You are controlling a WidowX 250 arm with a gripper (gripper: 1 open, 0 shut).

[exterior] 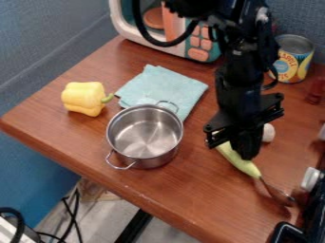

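My black gripper [226, 135] is low over the table's right half, just right of the steel pot [144, 135]. A pale yellow, elongated object [242, 165] angles up from a spoon-like handle or tip [272, 190] to under my fingers. Whether the fingers are shut on it is hidden. A small white object [268, 133] sits just behind the gripper.
A yellow pepper [86, 97] and light blue cloth [160, 86] lie on the left of the wooden table [51, 123]. A toy microwave [191, 43], a can [292, 60] and a white-capped bottle [309, 178] stand around the back and right.
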